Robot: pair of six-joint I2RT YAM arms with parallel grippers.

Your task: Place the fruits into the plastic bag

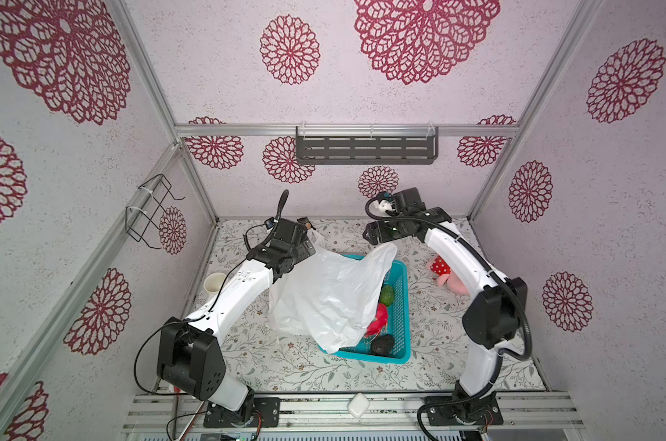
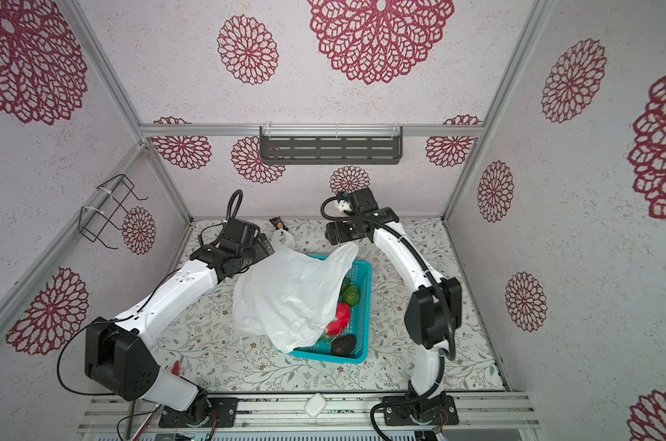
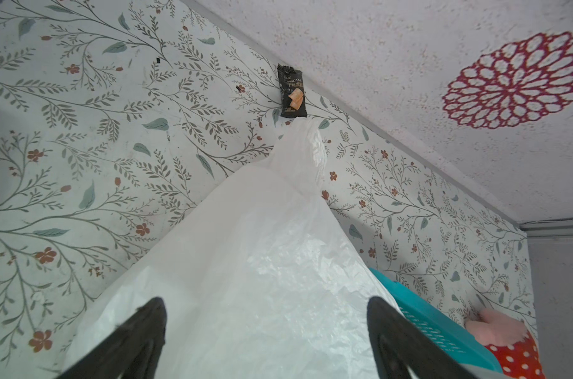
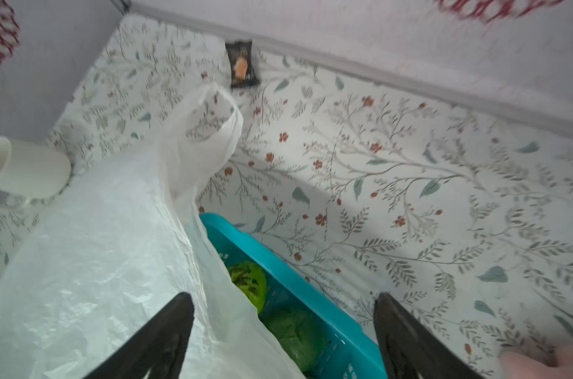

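Note:
A white plastic bag [image 1: 325,290] lies spread over the left part of a teal basket [image 1: 400,308] and the table beside it. On the bag's uncovered side, the basket shows a green fruit [image 2: 351,295], a red fruit [image 2: 339,319] and a dark fruit [image 2: 343,345]; the rest is hidden under the bag. My left gripper stands open above the bag, nothing between its fingers. Over the bag's right part and the basket's far end hangs my right gripper, its fingers apart and empty. A bag handle [image 4: 216,135] points toward the back wall.
A small black packet [image 3: 291,92] lies near the back wall. At the left stands a white cup [image 4: 33,167]; at the right lies a pink plush with a red dotted part [image 1: 441,266]. Table right of the basket is mostly clear.

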